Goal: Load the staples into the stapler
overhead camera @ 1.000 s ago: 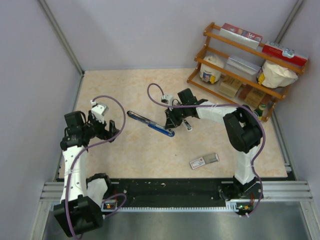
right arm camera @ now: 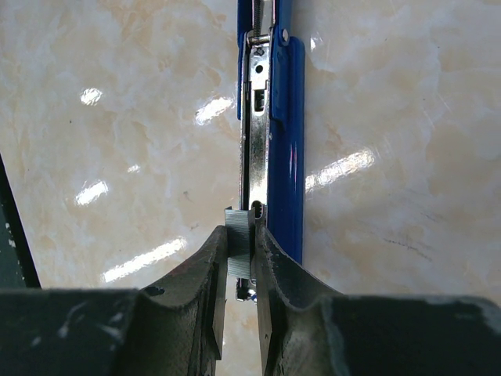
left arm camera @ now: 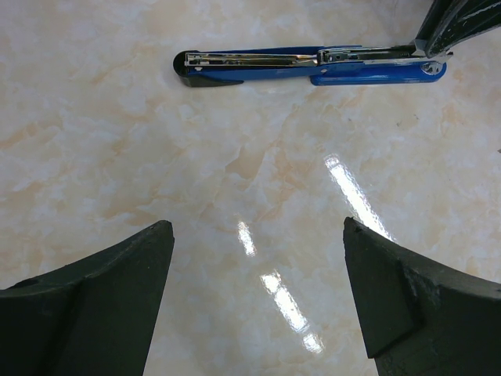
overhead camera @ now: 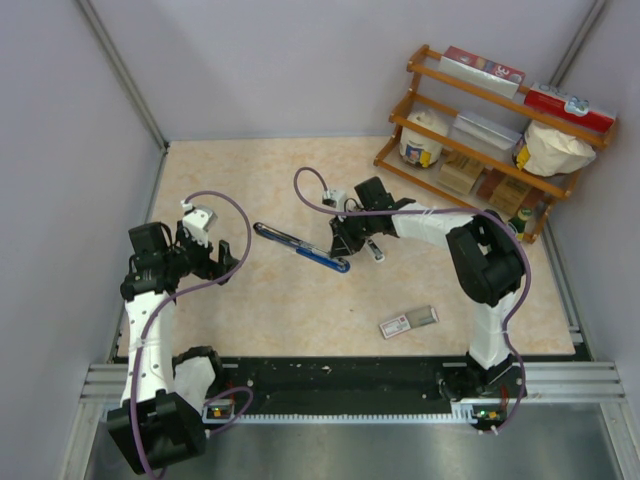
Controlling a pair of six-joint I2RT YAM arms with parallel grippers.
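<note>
The long blue stapler (overhead camera: 300,246) lies opened out on the table, its metal channel exposed. In the right wrist view, a grey staple strip (right arm camera: 239,244) sits at the near end of the channel (right arm camera: 257,149). My right gripper has its fingertips on either side of that strip, very close to it; whether both press on it I cannot tell. Off to the left, my left gripper (overhead camera: 224,262) stands open with nothing between its fingers. The left wrist view shows the stapler (left arm camera: 274,73) beyond those fingers, partly covered by the right gripper's fingers (left arm camera: 462,23).
A box of staples (overhead camera: 408,321) lies at the front right. One small item (overhead camera: 375,251) rests just right of the right gripper. At the back right stands a wooden rack (overhead camera: 480,90) with boxes and tubs. The table's front middle is clear.
</note>
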